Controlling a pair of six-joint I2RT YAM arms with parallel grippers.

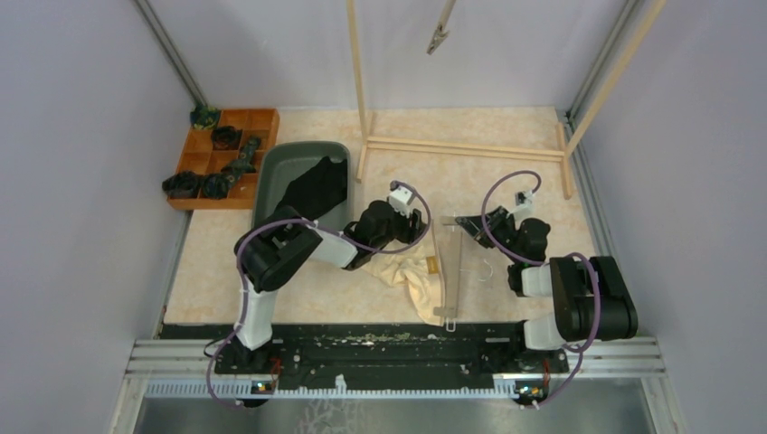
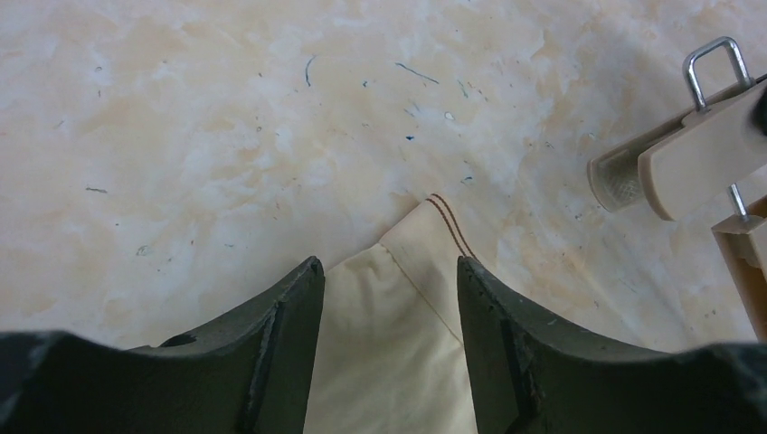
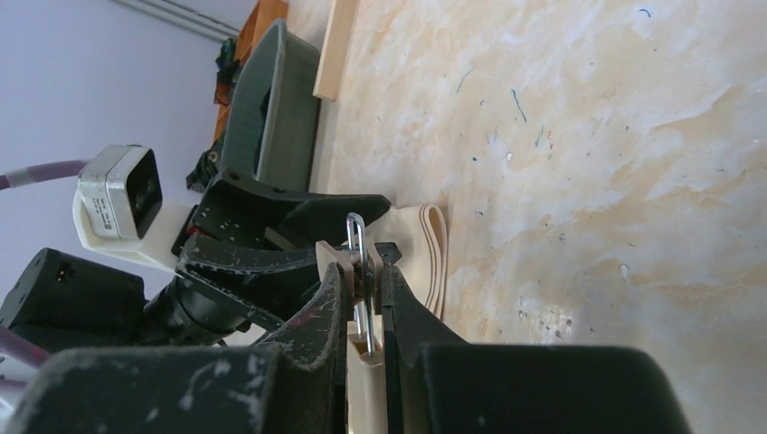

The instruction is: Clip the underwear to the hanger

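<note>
Beige underwear (image 1: 411, 276) lies crumpled on the table beside the clip hanger (image 1: 453, 271), whose bar runs front to back. My left gripper hangs open over a corner of the underwear (image 2: 393, 334), with a hanger clip (image 2: 687, 158) to its upper right in the left wrist view. My right gripper is shut on the clip at the hanger's far end, its metal wire standing between the fingers. In the right wrist view the left gripper's fingers are just behind that clip, over the garment.
A grey bin (image 1: 271, 172) with black cloth and an orange divided organizer (image 1: 194, 163) stand at the left. A wooden frame (image 1: 461, 148) spans the back, with a clip hanging above. Bare table lies between frame and grippers.
</note>
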